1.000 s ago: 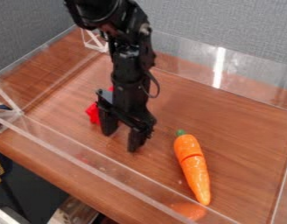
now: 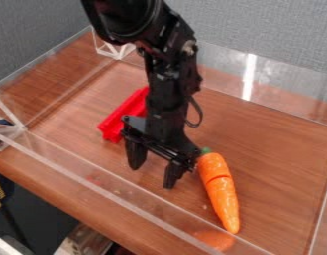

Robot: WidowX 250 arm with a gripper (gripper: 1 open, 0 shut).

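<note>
The black arm comes down from the top centre, and its gripper (image 2: 157,171) hangs low over the wooden floor of the tray, its two fingers apart with nothing visible between them. Right of the gripper lies an orange toy carrot (image 2: 219,194), green tip towards the back. A red object (image 2: 119,118) lies behind and left of the gripper, partly hidden by the arm.
Clear walls (image 2: 249,75) surround the wooden floor (image 2: 273,149). A white frame-like item stands at the back left. Bare wood is free at the back right and front left. Beyond the left edge are dark items and clutter.
The gripper has moved right, towards the carrot, and more of the red object now shows. The carrot has not visibly moved.
</note>
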